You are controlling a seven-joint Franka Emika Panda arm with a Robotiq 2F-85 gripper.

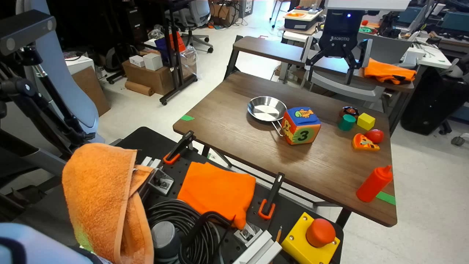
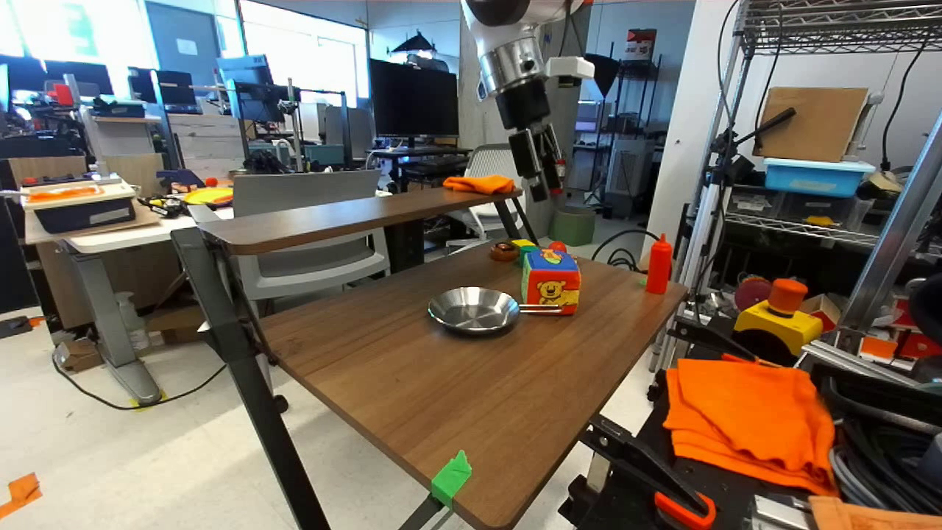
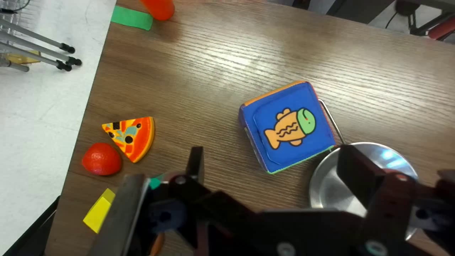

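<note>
My gripper (image 1: 329, 75) is high above the far side of the wooden table, its two fingers spread wide with nothing between them. In the wrist view the gap between the fingers is open, and a soft cube (image 3: 290, 128) with a blue fish face lies beyond it. Beside that cube is a steel pan (image 1: 266, 108), its handle running against the cube's side. At the table's right are a pizza slice (image 1: 365, 142), a red tomato-like toy (image 1: 375, 136), a yellow block (image 1: 365, 121), a green cylinder (image 1: 347, 123) and a dark brown round object (image 2: 504, 252).
A red squeeze bottle (image 1: 374, 183) stands near the table's front right corner. Behind the table, a raised shelf (image 2: 353, 216) bears an orange cloth (image 2: 479, 184). The table's left part and front middle are clear.
</note>
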